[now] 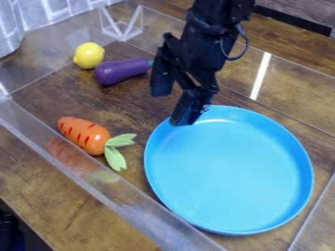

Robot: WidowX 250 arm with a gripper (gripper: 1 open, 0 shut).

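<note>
The black gripper [177, 93] hangs above the upper rim of a blue plate [229, 176], open, with nothing visible between its fingers. An orange toy carrot [84, 133] with pale green leaves lies left of the plate. A purple toy eggplant [120, 71] and a yellow lemon [88, 55] lie to the upper left of the gripper. The plate is empty where it shows.
A clear plastic wall runs along the lower left. A grey cloth [8, 25] is at the top left, near a small clear plastic object. The wooden table [66, 93] is bare between eggplant and carrot.
</note>
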